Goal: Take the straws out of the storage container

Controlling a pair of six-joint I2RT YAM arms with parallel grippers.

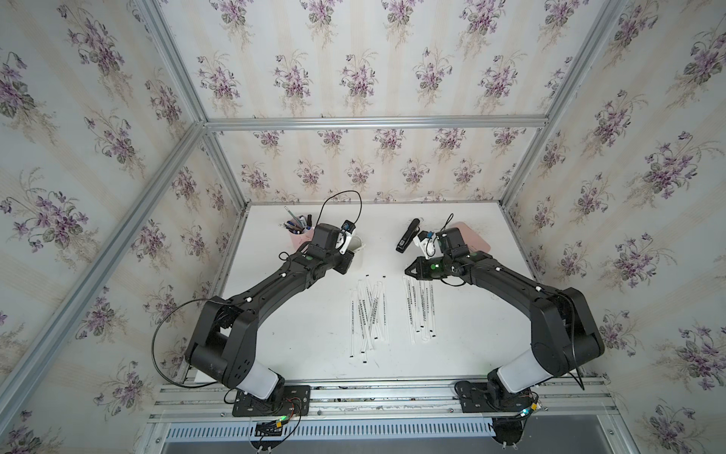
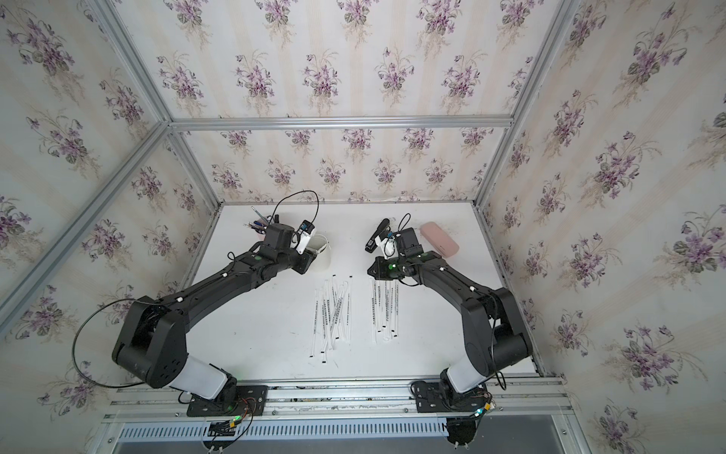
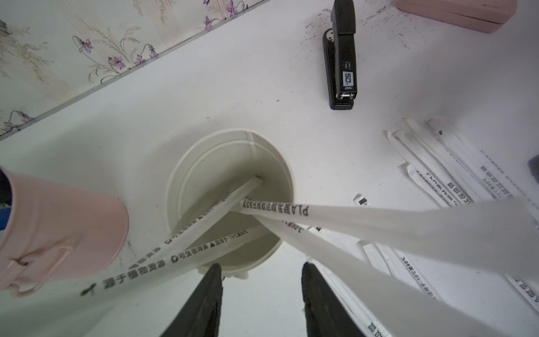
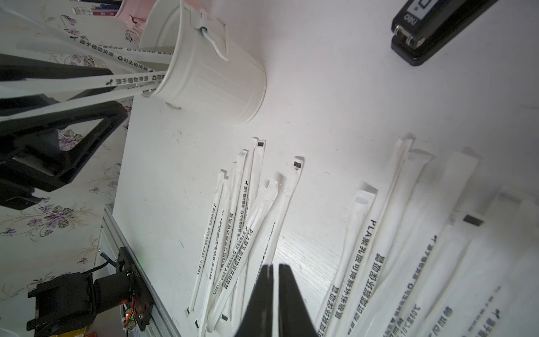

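The cream storage container (image 4: 224, 84) stands upright at the back, with several paper-wrapped straws (image 3: 275, 208) leaning in it. My left gripper is over its near rim, fingers apart among the straw tops, with nothing seen held between them. More wrapped straws (image 4: 235, 224) lie in two groups on the table in front. My right gripper is shut, with nothing showing between its fingers, above the right-hand group.
A black stapler (image 3: 343, 67) lies behind, between the grippers. A pink cup of pens (image 3: 70, 224) stands left of the container; a pink case (image 2: 438, 239) lies at back right. The front left table is clear.
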